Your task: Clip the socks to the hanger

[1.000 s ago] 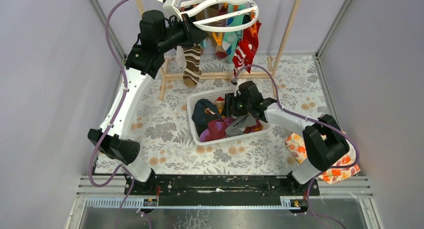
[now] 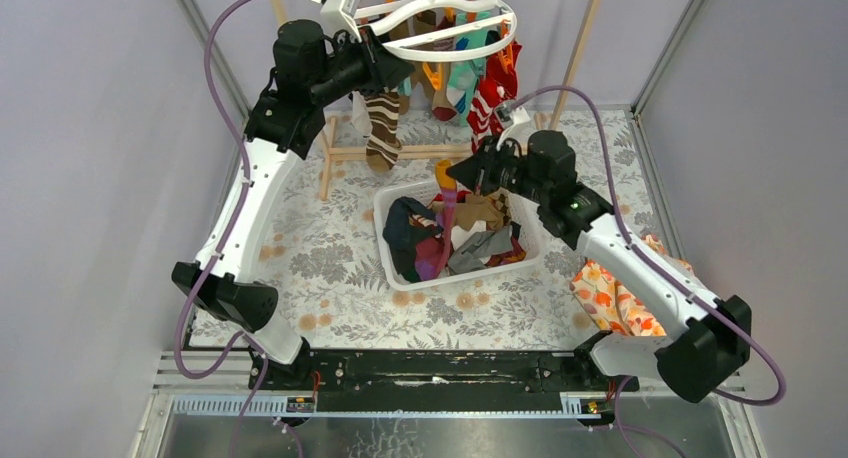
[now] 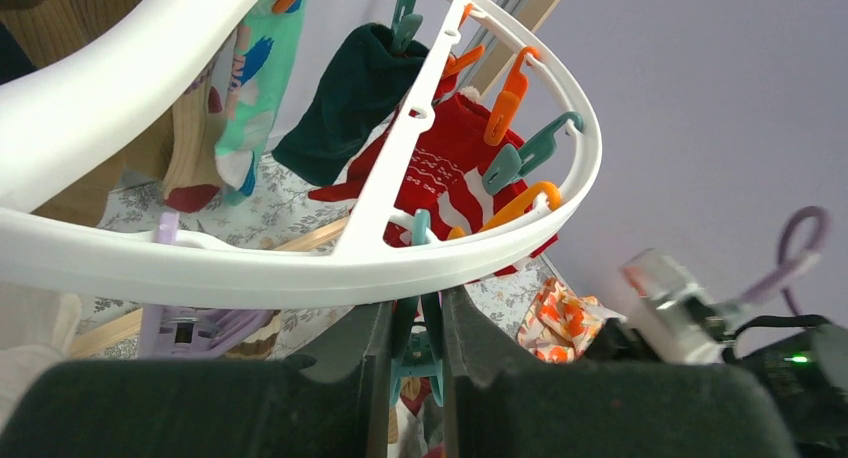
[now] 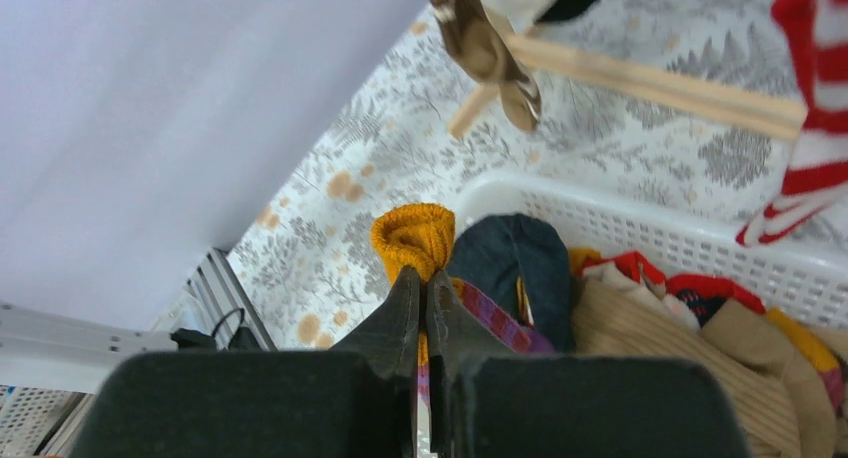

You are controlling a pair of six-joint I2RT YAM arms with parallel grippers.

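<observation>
My right gripper is shut on the cuff of an orange and purple sock [image 4: 412, 230]; in the top view this sock [image 2: 447, 233] hangs down over the white basket. The basket [image 4: 640, 228] holds several more socks, dark, tan and grey. At the near edge of the round white hanger [image 3: 250, 276], my left gripper is shut on a teal clip [image 3: 416, 350], whose lower end shows below the fingers. Other clips on the ring carry socks, among them a red and white one [image 3: 440, 173] and a dark green one [image 3: 345, 103].
A brown striped sock [image 2: 382, 133] dangles from the ring's left side. The wooden stand [image 2: 430, 152] crosses behind the basket. An orange-patterned cloth [image 2: 610, 296] lies at the right. Patterned floor is bare left of the basket.
The right gripper has closed on the orange cuff and risen from the basket, drawing the sock up out of the pile. The left arm has barely moved.
</observation>
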